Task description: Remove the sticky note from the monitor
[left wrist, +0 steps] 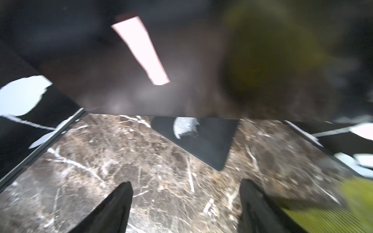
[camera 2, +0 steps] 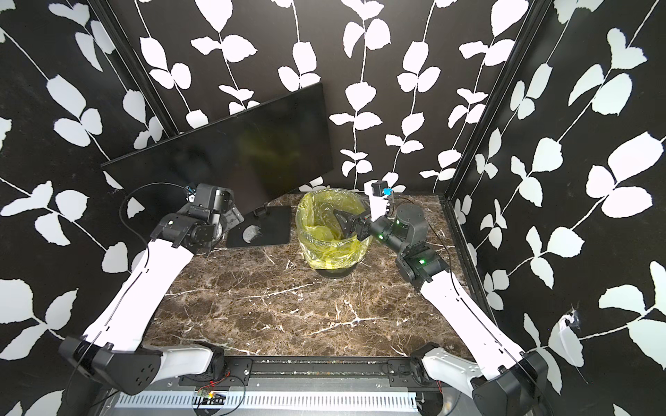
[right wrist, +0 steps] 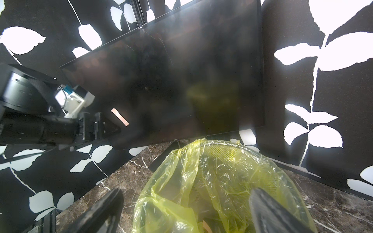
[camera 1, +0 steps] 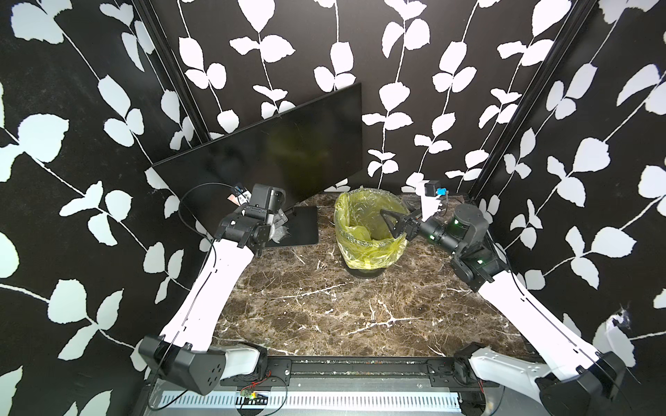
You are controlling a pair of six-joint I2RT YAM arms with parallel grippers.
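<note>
A pale pink sticky note clings to the dark screen of the monitor, seen as a slanted strip in the left wrist view. The right wrist view also has the sticky note, low on the left part of the screen. My left gripper is open and empty, its fingers wide apart in front of the monitor. Above the bin, my right gripper stands open with its fingers spread; the bin's liner shows between them.
The bin with a yellow liner stands right of the monitor base. A small orange-pink piece shows inside it. The front of the marble table is clear.
</note>
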